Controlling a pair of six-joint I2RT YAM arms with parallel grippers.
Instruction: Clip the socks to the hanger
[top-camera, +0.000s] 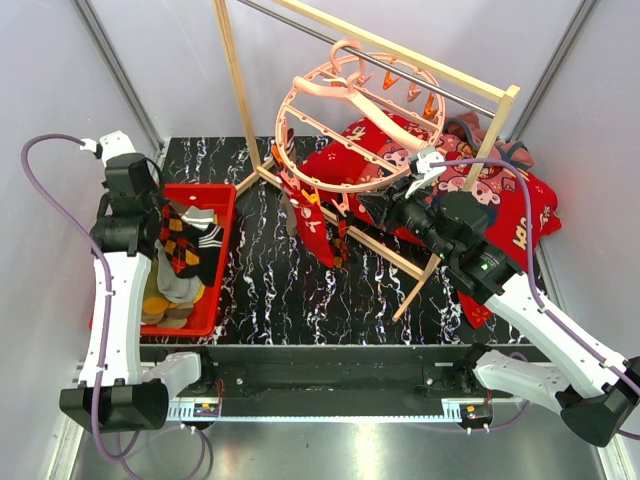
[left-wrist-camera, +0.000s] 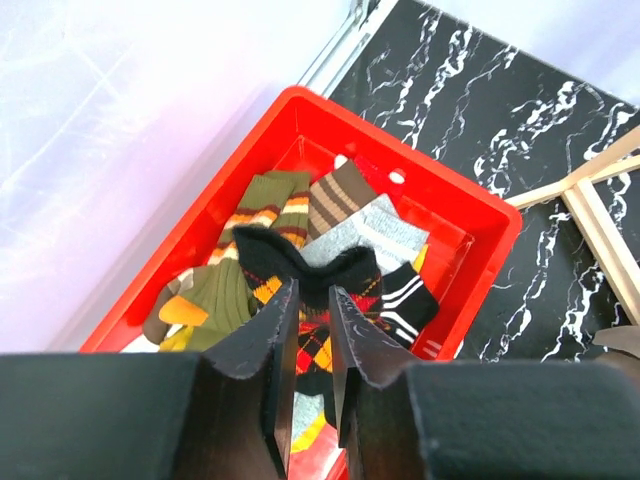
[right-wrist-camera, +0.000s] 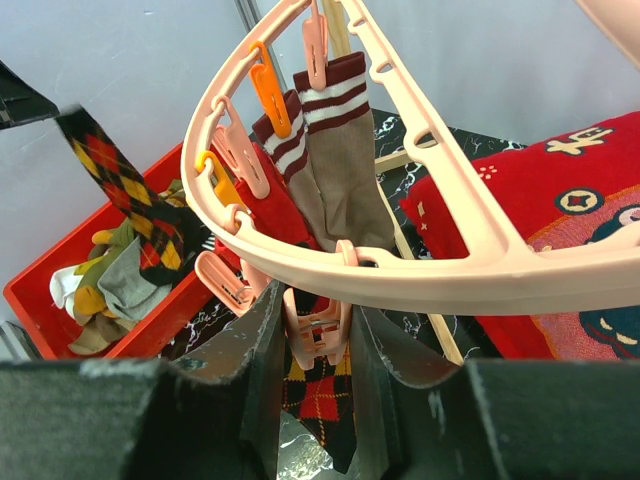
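Observation:
A black sock with a red-and-yellow argyle pattern (right-wrist-camera: 120, 180) is dropping into the bin from my left gripper, which has just let go of it. In the right wrist view it is above the red bin. The pink round hanger (top-camera: 282, 140) is suspended from the rack's metal bar. My right gripper (top-camera: 378, 203) is at the hanger's front rim, shut on a pink clip (right-wrist-camera: 318, 328). Another argyle sock (right-wrist-camera: 322, 400) shows below that clip; how it is attached is hidden. Grey-brown socks with striped cuffs (right-wrist-camera: 350, 160) and a red sock (right-wrist-camera: 278, 205) hang on the left side.
Several loose socks, including grey ones (top-camera: 177, 280), lie in the red bin (top-camera: 226, 230) at the left. A wooden rack (top-camera: 240, 85) carries the hanger, with red cushions (top-camera: 520, 215) behind and right. Dark marbled floor (top-camera: 275, 290) lies bare between bin and rack.

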